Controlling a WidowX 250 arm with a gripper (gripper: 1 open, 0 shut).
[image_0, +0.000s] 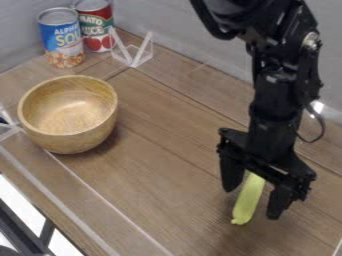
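My black gripper (257, 184) stands open low over the right side of the wooden table, its fingers on either side of a long yellow-green object (246, 203) that lies on the tabletop. The object's far end is partly hidden by the gripper. I cannot tell whether the fingers touch it.
A wooden bowl (68, 125) sits at the left of the table (147, 180). Two cans, one blue (62, 40) and one red (96, 27), stand at the back left corner near a wall. The middle of the table is clear.
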